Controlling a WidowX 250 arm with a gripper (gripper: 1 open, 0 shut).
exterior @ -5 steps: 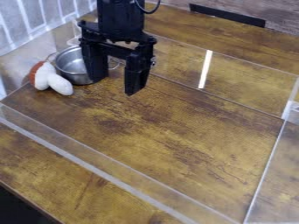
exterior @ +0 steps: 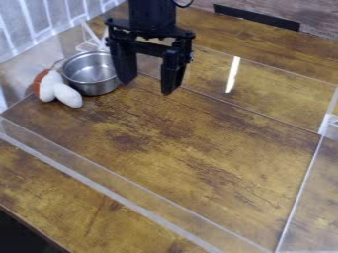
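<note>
My black gripper (exterior: 148,69) hangs in the upper middle of the view, open, with its two fingers spread apart over the wooden table. Just left of it is a steel bowl (exterior: 93,85). In front and left of the bowl lies a white plush-looking object (exterior: 62,92) with an orange-brown part at its back. Nothing shows between the fingers.
The wooden table (exterior: 185,163) is bare through the middle and front. Clear plastic walls edge it at left and right. A thin white strip (exterior: 232,75) stands at the right rear, and a dark slot lies at the back edge.
My gripper has moved up and back in the view, away from the front of the table. The bowl and the white object lie where they were.
</note>
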